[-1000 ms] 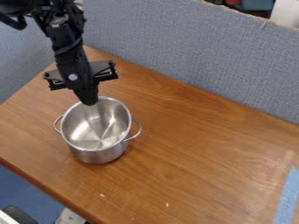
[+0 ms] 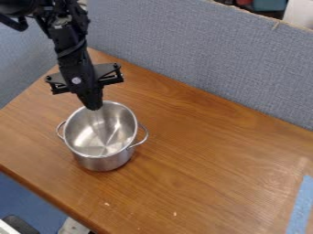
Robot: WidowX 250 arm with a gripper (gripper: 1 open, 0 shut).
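A steel pot [image 2: 113,155] with two wire side handles stands on the wooden table [image 2: 214,174], left of centre. My black gripper [image 2: 91,101] reaches down from the upper left to the pot's back rim, its fingertips over or at the top of the opening. The fingers look shut, with nothing visible between them; whether they touch the pot I cannot tell. The pot appears empty.
A grey padded wall [image 2: 221,50] runs along the back. The table to the right of the pot is clear. A light blue strip [image 2: 298,206] lies at the lower right edge.
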